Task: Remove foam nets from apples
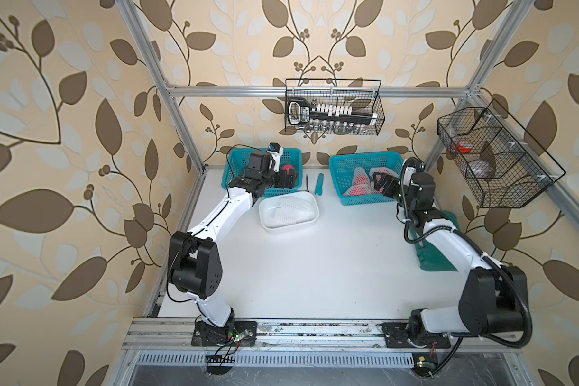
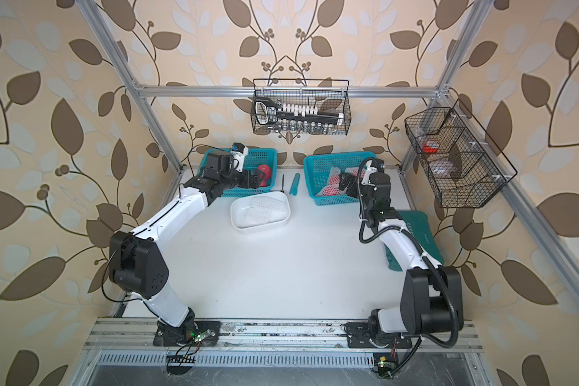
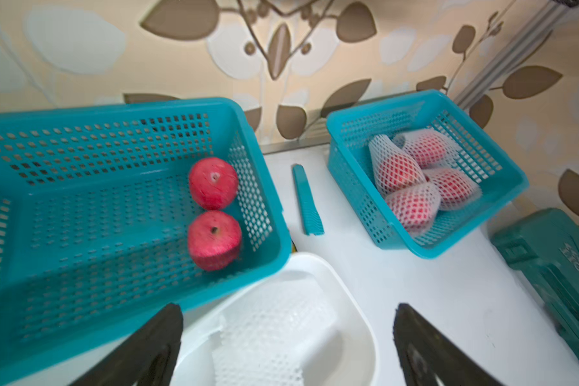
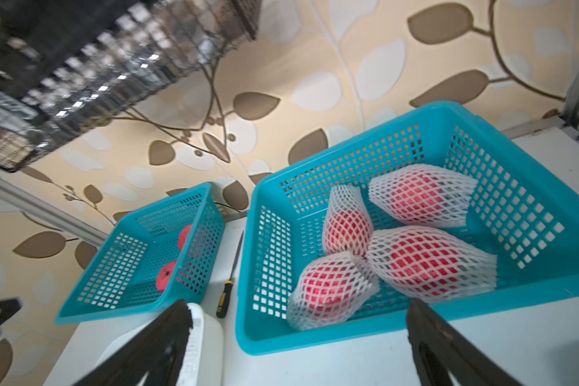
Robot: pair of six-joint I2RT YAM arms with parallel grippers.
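Note:
Several apples in white foam nets (image 4: 431, 260) lie in the right teal basket (image 3: 373, 122). My right gripper (image 1: 384, 181) hangs open above that basket's front, nothing between its fingers. In the left teal basket (image 3: 96, 218), two bare red apples (image 3: 213, 239) sit by its right side. My left gripper (image 1: 283, 179) is open and raised over the front of that basket, with the basket and white tray below it in the left wrist view. The white tray (image 3: 347, 328) holds white mesh pieces (image 3: 270, 321), apparently loose nets.
A green case (image 3: 546, 270) lies at the right. A screwdriver (image 4: 225, 296) and a teal strip (image 3: 307, 199) lie between the baskets. Wire racks (image 1: 334, 128) hang on the back and right walls. The middle and front of the table are otherwise clear.

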